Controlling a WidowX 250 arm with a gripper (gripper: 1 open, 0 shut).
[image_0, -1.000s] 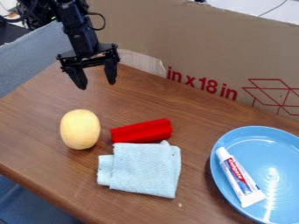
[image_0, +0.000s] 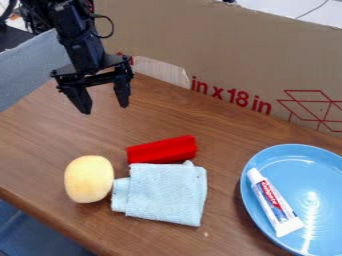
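Note:
My black gripper (image_0: 103, 100) hangs over the back left of the wooden table, its fingers spread open with nothing between them. Below it, toward the front, a pale yellow potato-like object (image_0: 88, 179) rests at the left of a folded light blue cloth (image_0: 160, 197). A red block (image_0: 159, 151) lies just behind the cloth. At the right, a white toothpaste tube (image_0: 271, 200) lies on a blue plate (image_0: 318, 185).
A cardboard box wall (image_0: 238, 60) runs along the back, and a grey surface (image_0: 27, 77) borders the left side. The table (image_0: 160, 118) is bare in its middle and back.
The yellow object has shifted a little toward the front and left. My gripper has come slightly lower and stays open.

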